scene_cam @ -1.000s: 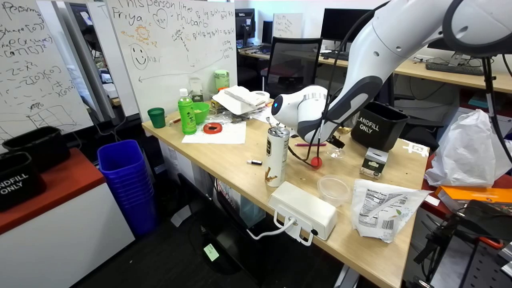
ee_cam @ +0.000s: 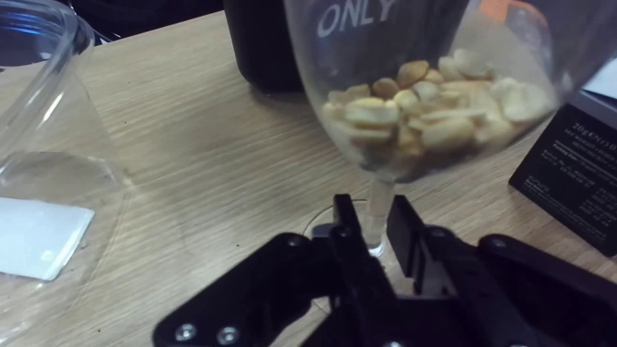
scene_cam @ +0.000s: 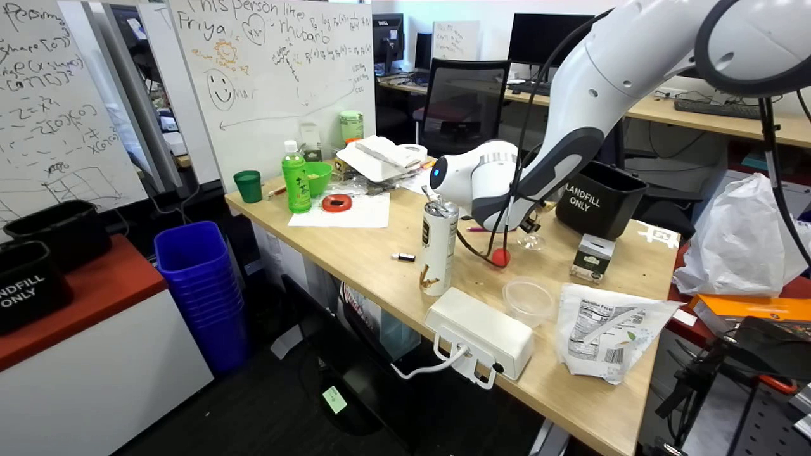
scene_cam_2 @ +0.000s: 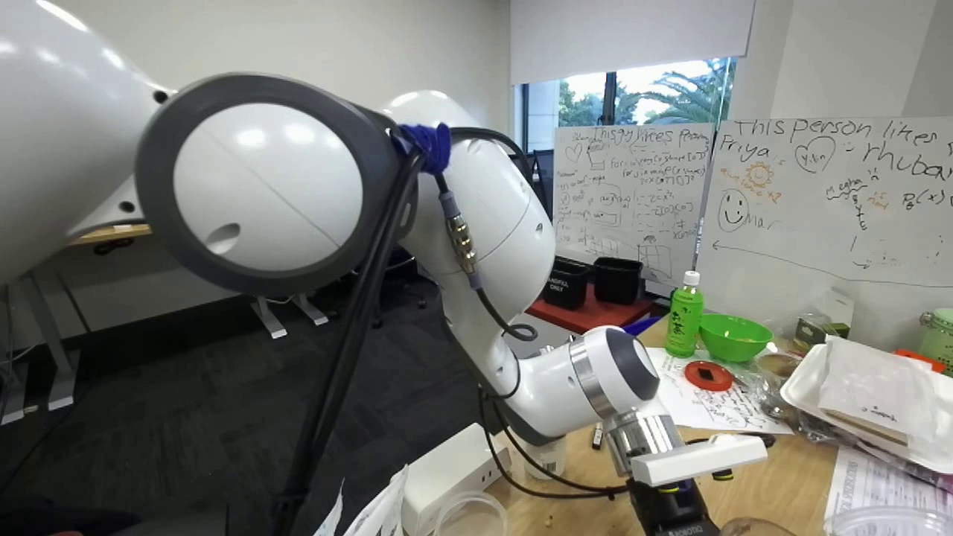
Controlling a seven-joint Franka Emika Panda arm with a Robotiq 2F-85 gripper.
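Observation:
A clear stemmed glass (ee_cam: 428,124) partly filled with pale nuts (ee_cam: 445,115) stands upright on the wooden table in the wrist view. My gripper is part open, one finger on each side of the glass's thin stem (ee_cam: 379,211). Bare space shows between the left finger and the stem; whether the right one touches it, I cannot tell. The dark finger linkages cover part of the glass's round foot. In the first exterior view the gripper (scene_cam: 528,225) is small and low over the table, while the second cuts off its tips.
Behind the glass stands a black landfill bin (scene_cam: 600,201), with a small dark box (ee_cam: 572,167) to the right. A clear plastic container (ee_cam: 63,115) is at the left in the wrist view. A tall can (scene_cam: 438,247) rises near the arm. Bare tabletop lies between container and glass.
In the first exterior view the wrist and gripper have shifted slightly to the left.

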